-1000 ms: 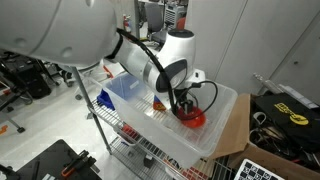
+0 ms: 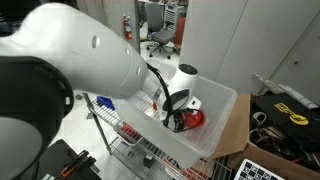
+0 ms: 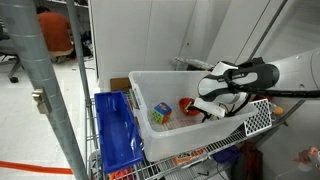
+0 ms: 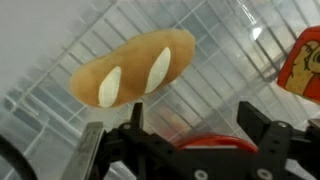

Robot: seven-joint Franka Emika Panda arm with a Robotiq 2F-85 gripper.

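My gripper is open over the inside of a white bin (image 2: 220,122), with nothing between its fingers. In the wrist view, a brown bread-like toy (image 4: 135,68) with two pale stripes lies ahead of the fingertips, toward the upper left. A red round dish (image 4: 215,142) shows partly beneath the gripper, its near part hidden by the gripper body. Near the right edge is a red item with a tan picture (image 4: 302,70), cut off by the frame. The second exterior view shows a colourful block (image 3: 161,113) in the bin.
A blue tray (image 3: 119,135) stands beside the bin on the wire rack. The bin's walls rise around the gripper. A cardboard box (image 2: 236,130) and a black case with tools (image 2: 285,118) lie on the other side.
The arm has swung toward the first exterior camera and lower. My gripper has gone down into the bin, beside the red dish. The things in the bin appear unmoved.
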